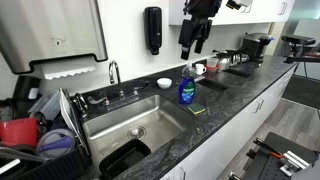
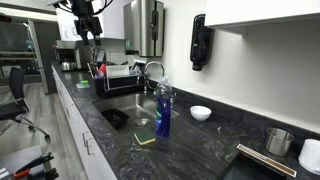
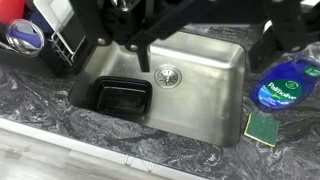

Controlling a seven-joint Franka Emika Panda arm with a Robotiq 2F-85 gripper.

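High above the counter hangs my gripper (image 1: 192, 50), open and empty, with its black fingers apart. In the wrist view its dark parts cross the top of the picture. Under it, right of the sink, a blue soap bottle (image 1: 187, 88) stands upright; the wrist view shows its Palmolive label (image 3: 286, 85). A green and yellow sponge (image 3: 262, 128) lies flat beside the bottle on the dark counter. The steel sink (image 3: 205, 80) has a black rectangular tub (image 3: 121, 97) at its left front corner. No object touches the gripper.
Behind the sink, near the wall, are the faucet (image 1: 115, 72) and a white bowl (image 2: 200, 112). A dish rack (image 1: 42, 150) holding dishes fills the left end. A steel pot (image 2: 279, 141) stands farther along the counter. Cabinets (image 2: 270, 12) overhang the back.
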